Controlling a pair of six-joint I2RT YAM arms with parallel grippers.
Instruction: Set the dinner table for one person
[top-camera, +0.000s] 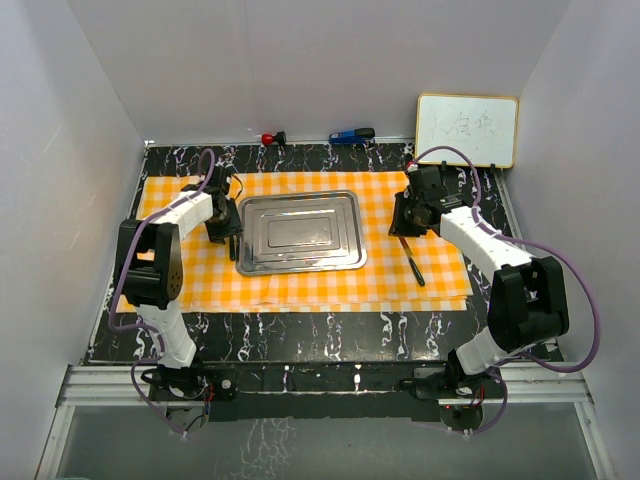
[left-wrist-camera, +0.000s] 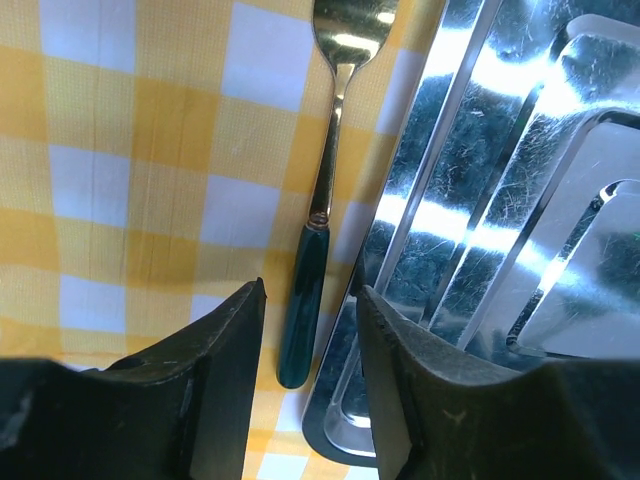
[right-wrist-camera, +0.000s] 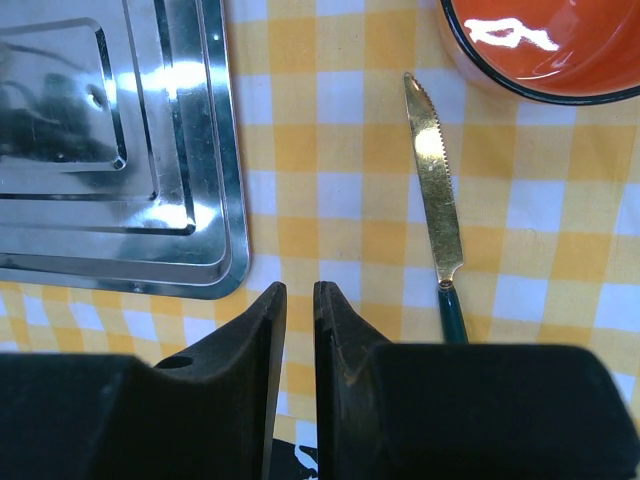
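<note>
A steel tray (top-camera: 300, 232) lies in the middle of the yellow checked cloth (top-camera: 300, 295). Just left of it lies a spoon with a dark green handle (left-wrist-camera: 305, 300). My left gripper is over that handle, fingers apart, nothing seen held. Right of the tray lies a knife (right-wrist-camera: 437, 200) with a green handle, below an orange bowl (right-wrist-camera: 540, 45), which my right arm mostly hides in the top view. My right gripper is shut and empty above the cloth between tray and knife.
A whiteboard (top-camera: 465, 130) stands at the back right; a red object (top-camera: 272, 138) and a blue one (top-camera: 350, 135) lie on the back edge. Walls enclose the sides and back. The marble strip in front is clear.
</note>
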